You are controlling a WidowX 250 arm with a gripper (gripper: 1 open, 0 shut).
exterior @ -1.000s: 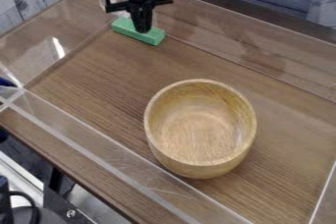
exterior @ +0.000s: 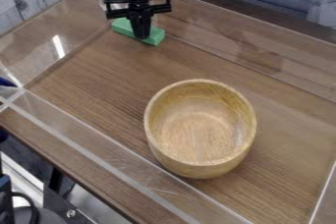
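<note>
My black gripper (exterior: 140, 20) is at the back left of the wooden table, low over a green block (exterior: 151, 35). Its fingertips reach down at the block's middle and hide part of it. Whether anything is between them is too small to tell.
A large round wooden bowl (exterior: 199, 130) sits at the front right. The middle and right of the table are otherwise clear. Walls run along the back, and the table's left edge has a clear strip along it.
The gripper has come down and forward onto the green block. The block has not moved. The bowl has not moved.
</note>
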